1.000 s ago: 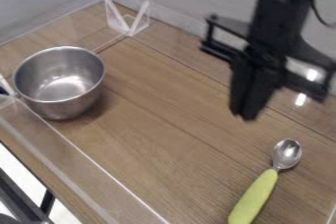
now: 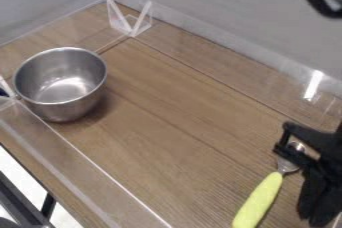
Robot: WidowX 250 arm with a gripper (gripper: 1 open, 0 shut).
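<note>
My black gripper [image 2: 310, 182] is low at the right edge, cut off by the frame, over the upper end of a spoon with a yellow-green handle [image 2: 258, 200] and a metal head. The gripper partly hides the spoon's head. Whether its fingers are open or shut is hard to see. A steel pot [image 2: 59, 72] stands at the left of the wooden table.
The middle of the wooden surface [image 2: 174, 112] is bare. A white plastic bracket [image 2: 130, 20] stands at the back, against the pale wall. The table's edge runs along the lower left.
My gripper has come down and to the right from high over the table to beside the spoon's head, which it now partly covers. The pot is unmoved.
</note>
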